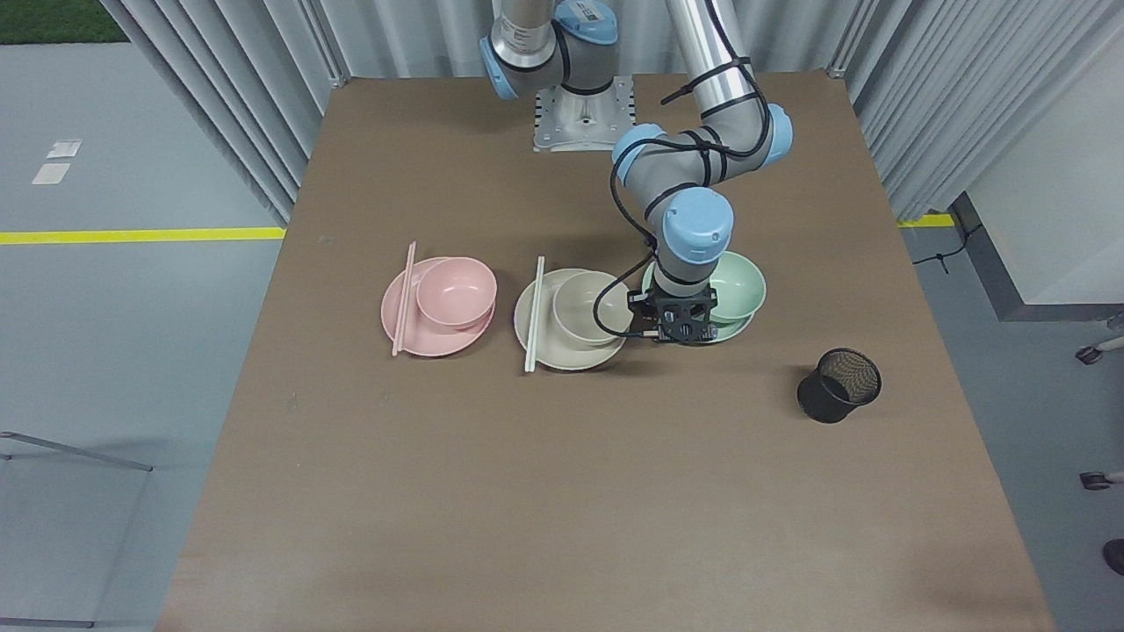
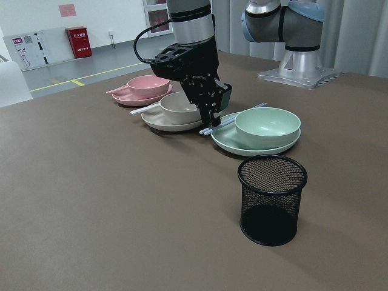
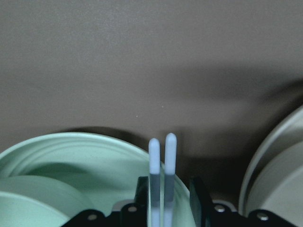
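My gripper is down at the edge of the green plate (image 2: pixel 230 139), its fingers open on either side of a pair of pale blue chopsticks (image 3: pixel 170 153). The green bowl (image 2: pixel 267 126) sits on that plate, partly hidden by the arm in the front view. The cream plate and bowl (image 1: pixel 574 311) with white chopsticks (image 1: pixel 534 316) lie left of it, and the pink plate and bowl (image 1: pixel 453 295) with pink chopsticks (image 1: pixel 403 300) farther left. A black mesh cup (image 1: pixel 822 395) stands at front right.
The brown tabletop (image 1: pixel 580 495) is otherwise clear across the front. The base of my arm (image 2: pixel 300 73) stands at the back.
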